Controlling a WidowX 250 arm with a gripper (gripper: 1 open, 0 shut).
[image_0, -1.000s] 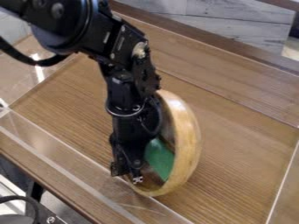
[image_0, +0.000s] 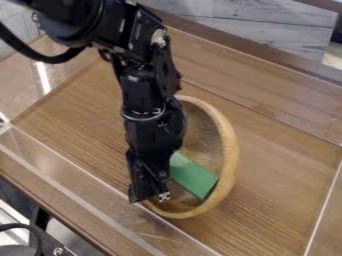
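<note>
My black gripper (image_0: 147, 185) points down at the near left part of a light wooden bowl (image_0: 222, 140), in front of which the arm hangs. A green block (image_0: 195, 178) lies in the bowl, just right of my fingertips. The fingers look close together; whether anything thin is between them is hidden.
The bowl stands on a wooden surface (image_0: 274, 170) near its front edge, which has a clear strip along it. The surface is free to the left and right. A pale grey panel runs along the back, and dark cables are at the lower left.
The bowl has settled from a tilted position to a flatter one, its rim lower on the right, and more of the green block shows. My gripper has moved little.
</note>
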